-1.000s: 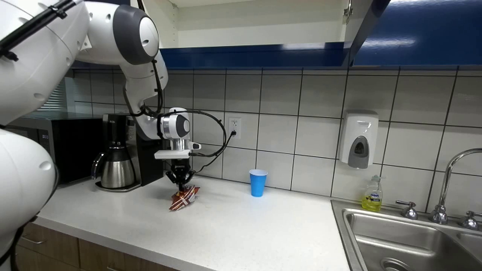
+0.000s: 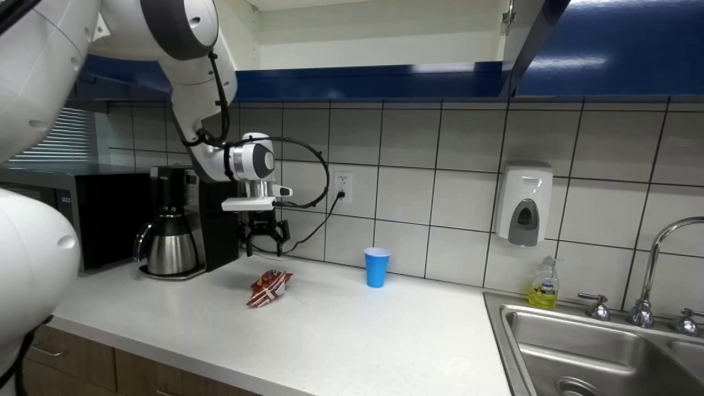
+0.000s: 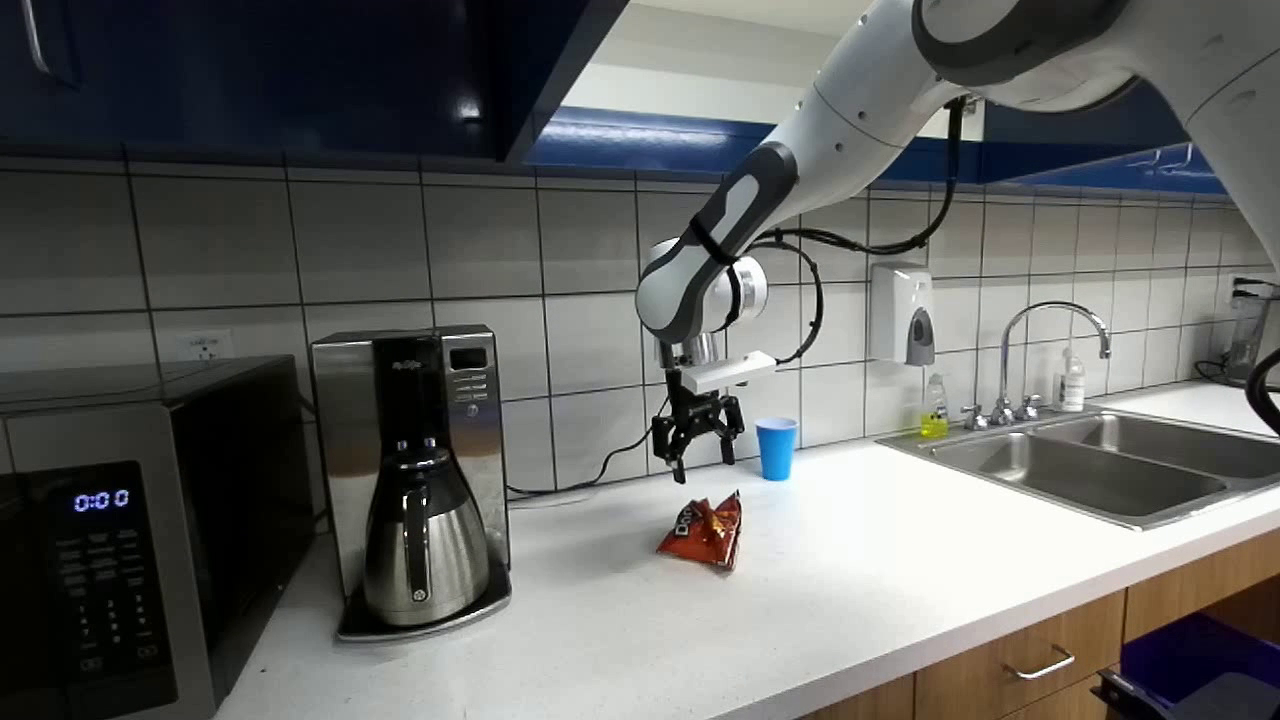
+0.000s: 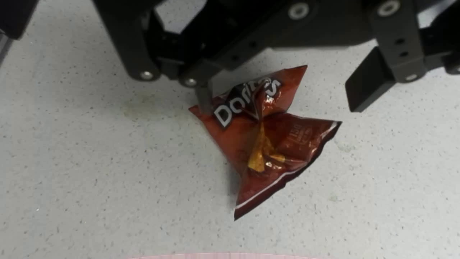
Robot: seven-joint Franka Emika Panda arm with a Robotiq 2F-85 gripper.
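Observation:
A crumpled red Doritos bag (image 2: pixel 269 288) lies on the white counter, its logo showing in the wrist view. Above it hangs my gripper (image 2: pixel 265 249), open, with its fingers spread apart and empty. In exterior view 2 the gripper (image 3: pixel 704 466) is clear of the bag (image 3: pixel 705 534), with a gap between fingertips and bag. From the wrist, the bag (image 4: pixel 263 138) appears below and between the fingers, one fingertip overlapping its upper left corner in the picture.
A blue cup (image 2: pixel 377 267) stands upright near the tiled wall, right of the bag. The coffee maker (image 3: pixel 426 528) and microwave (image 3: pixel 144 516) occupy the left end. A sink (image 2: pixel 587 343) with a soap bottle (image 2: pixel 544 285) is at right. Counter between is mostly bare.
A second ago my gripper was down at the bag with its fingers close together. Now it has risen and its fingers are spread. The bag stays where it was on the counter.

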